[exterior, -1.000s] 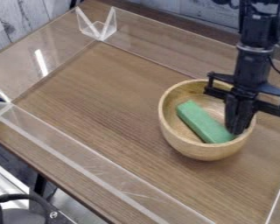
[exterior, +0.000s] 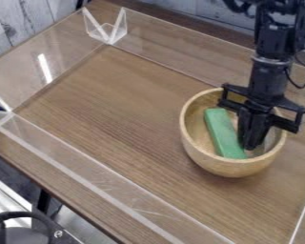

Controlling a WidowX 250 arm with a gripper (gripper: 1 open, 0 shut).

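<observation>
A light wooden bowl [exterior: 198, 156] sits on the wooden table at the right, holding a green oblong object [exterior: 221, 133] in its left part. My gripper [exterior: 254, 141] reaches down into the bowl just right of the green object, its fingertips low inside. It looks shut; whether anything is between its fingers is hard to make out.
The wooden table [exterior: 98, 124] is clear across its middle and left. A small clear plastic item [exterior: 106, 24] stands at the back left. A dark round object [exterior: 15, 233] is at the lower left edge.
The gripper has shifted slightly left inside the bowl. The green object has swung more upright in the view, its lower end moving left and down.
</observation>
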